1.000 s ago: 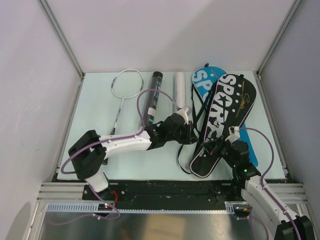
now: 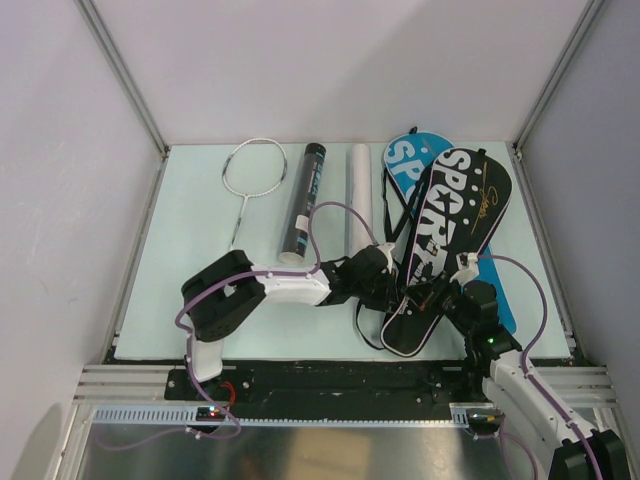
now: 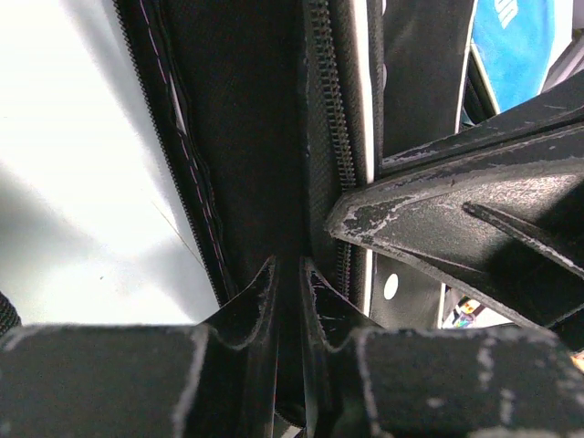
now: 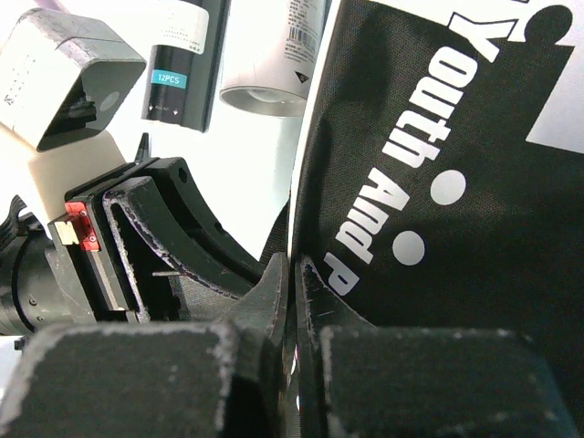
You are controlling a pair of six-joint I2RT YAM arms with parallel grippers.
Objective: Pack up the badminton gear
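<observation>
The black racket bag (image 2: 452,205) lies at the right of the table in the top view, over a blue bag (image 2: 414,158). At its lower part my right gripper is shut, the bag's white-piped edge running in between its fingers. In the left wrist view the bag's zipper (image 3: 336,100) and black side panel (image 3: 260,119) show, with a finger of the right gripper across the zipper. My left gripper is at that side panel, its fingertips slightly apart. Whether fabric lies between them is hard to see, black on black.
A white racket (image 2: 252,193) lies at the left. Between it and the bags are a dark tube (image 2: 304,200) and a white tube (image 2: 360,195). A black strap (image 2: 367,340) loops beside the black bag's lower end. The table's left front is clear.
My left arm has moved right and slightly down, bringing its gripper to the black bag's left edge. The right arm and the bags look still.
</observation>
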